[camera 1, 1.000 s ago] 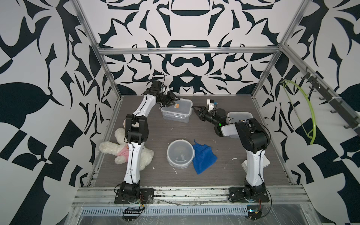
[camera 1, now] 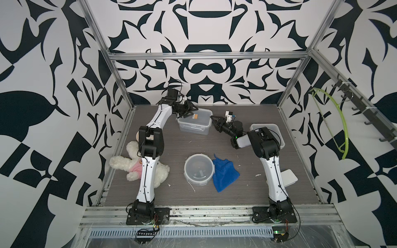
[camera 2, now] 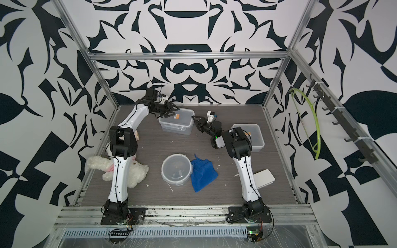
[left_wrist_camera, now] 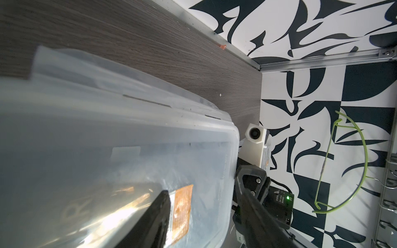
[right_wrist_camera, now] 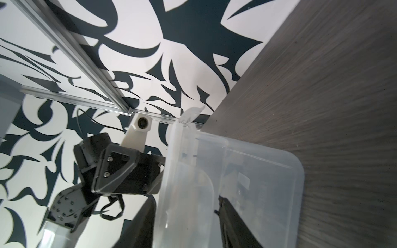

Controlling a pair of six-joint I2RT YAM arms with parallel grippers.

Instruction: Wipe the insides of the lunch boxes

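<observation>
A lidded rectangular lunch box [camera 1: 197,124] stands at the back middle. My left gripper [camera 1: 188,108] is on its left part, shut on the box. My right gripper [camera 1: 213,119] is at its right end, fingers apart around the near rim region; whether they touch cannot be told. An open rectangular lunch box [camera 1: 275,132] stands at the right, partly behind the right arm. A round lidded container [camera 1: 199,168] stands at the front middle, with a blue cloth [camera 1: 224,174] beside it.
A white plush toy [camera 1: 124,163] lies at the front left by the left arm. A white flat object [camera 1: 289,177] lies at the front right. The middle of the table [camera 1: 194,144] is clear.
My right gripper has moved left to the lunch box's right end, its arm swinging left. The left arm and lunch box have not visibly moved.
</observation>
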